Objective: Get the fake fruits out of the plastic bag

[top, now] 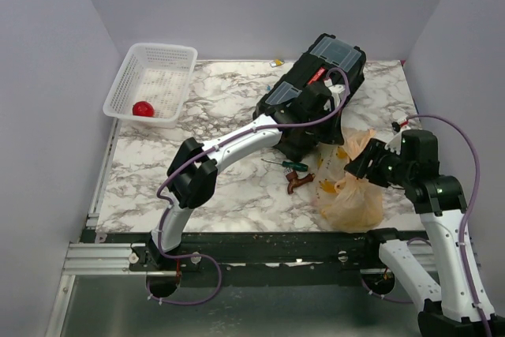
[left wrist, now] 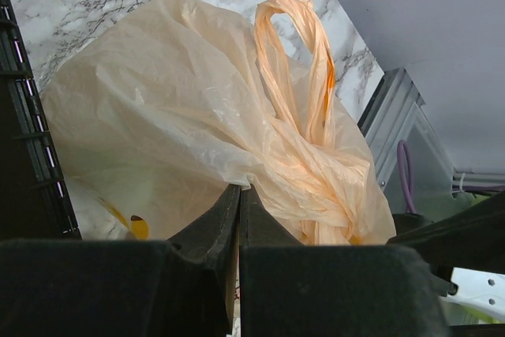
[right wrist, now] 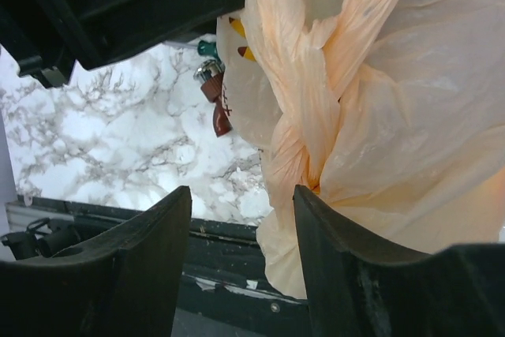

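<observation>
The thin, pale orange plastic bag (top: 355, 203) lies at the right of the table, with yellow pieces (top: 327, 186) showing dimly through it. Its edge meets the closed tips of my left gripper, which is shut on the film. In the top view, the left gripper (top: 340, 141) is at the bag's upper end, beside the black case. Over the bag's right side hangs my right gripper (top: 352, 170). The right wrist view shows its fingers (right wrist: 170, 222) apart, with the bag's twisted handle (right wrist: 304, 128) just beyond the tips and not gripped.
A white basket (top: 118, 100) with one red fruit (top: 143, 109) stands at the back left. The black case (top: 288, 94) is behind the bag. Left of the bag lie a green screwdriver (top: 294, 166) and a brown tool (top: 300, 182). The left half of the table is clear except for the white basket at the back.
</observation>
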